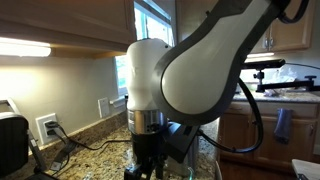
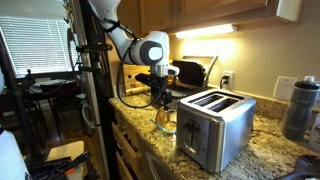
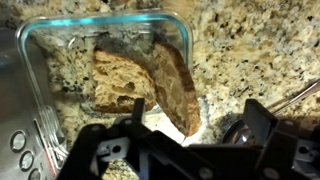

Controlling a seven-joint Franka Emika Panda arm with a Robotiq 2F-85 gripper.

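Two slices of brown bread lie in a clear glass dish. One slice is flat and squarish; the longer slice leans over the dish's right side. Above the counter, my gripper is open, its fingers wide apart in the wrist view with nothing held between them. The longer slice's lower end shows in the gap between the fingers, but I cannot tell how high above it they are. From the second exterior view, the gripper hangs over the glass dish.
A silver toaster with empty-looking slots stands right beside the dish. Behind it are a dark grey bottle and a power outlet. A metal utensil lies right of the gripper. Speckled counter is clear beyond the dish.
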